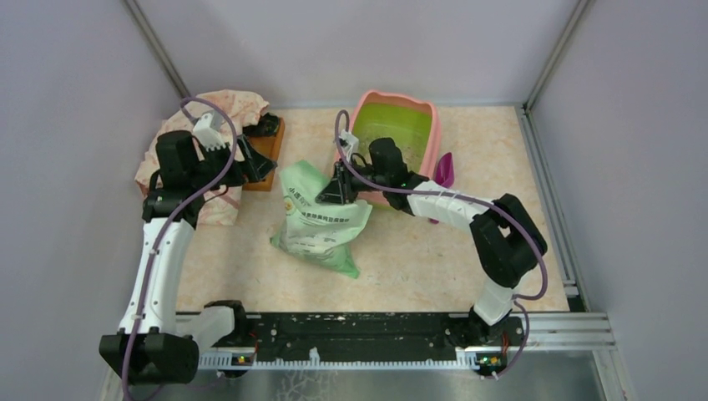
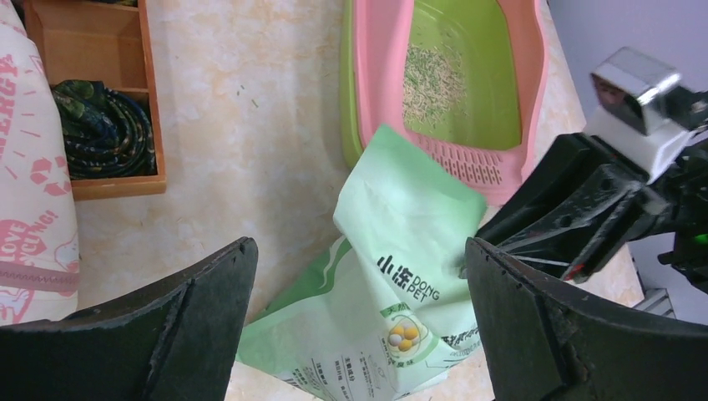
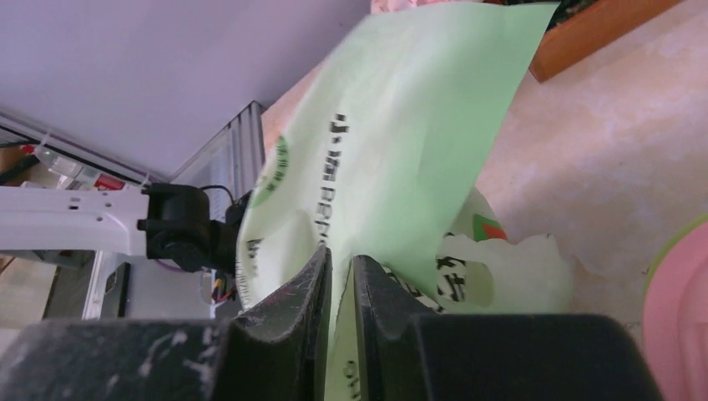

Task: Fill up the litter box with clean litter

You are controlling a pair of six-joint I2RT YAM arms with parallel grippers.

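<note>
A green-white litter bag (image 1: 313,238) stands mid-table, its top bent over. My right gripper (image 1: 327,197) is at the bag's upper part; in the right wrist view its fingertips are close together against the plastic, and I cannot tell whether any is pinched. My left gripper (image 1: 260,167) hangs open to the upper left of the bag, fingers wide apart in the left wrist view. Behind the bag is the pink-rimmed green litter box (image 2: 454,50), with some pellets on its floor. A purple scoop (image 1: 444,170) lies right of the box.
A wooden tray (image 2: 100,50) with dark contents stands at the back left beside a pink patterned cloth (image 2: 29,217). The table is clear at the front right.
</note>
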